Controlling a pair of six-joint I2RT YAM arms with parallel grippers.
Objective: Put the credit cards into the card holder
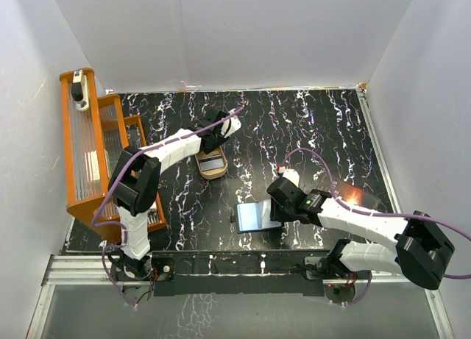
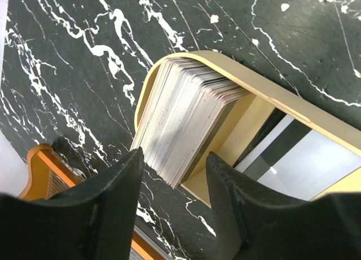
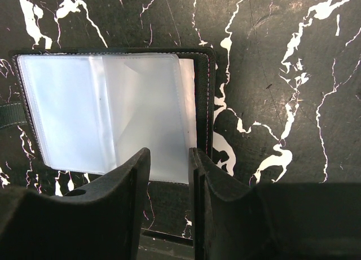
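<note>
A tan oval box (image 1: pixel 222 169) holds a tilted stack of white cards (image 2: pixel 179 105), seen close in the left wrist view. A dark-banded card (image 2: pixel 311 161) lies flat in the box's other half. My left gripper is over the near end of the stack, its fingers parted, the cards showing between the tips. The card holder (image 1: pixel 257 216) lies spread on the table, black with clear sleeves. Over its right-hand sleeve (image 3: pixel 148 113) hovers my right gripper, fingers apart; no card shows between them, and its right fingertip overlaps the sleeve's edge.
An orange wooden shelf rack (image 1: pixel 82 144) stands along the left side. A reddish translucent patch (image 1: pixel 352 195) lies behind the right arm. Dark marbled table (image 1: pixel 272 122) is free at the centre and back.
</note>
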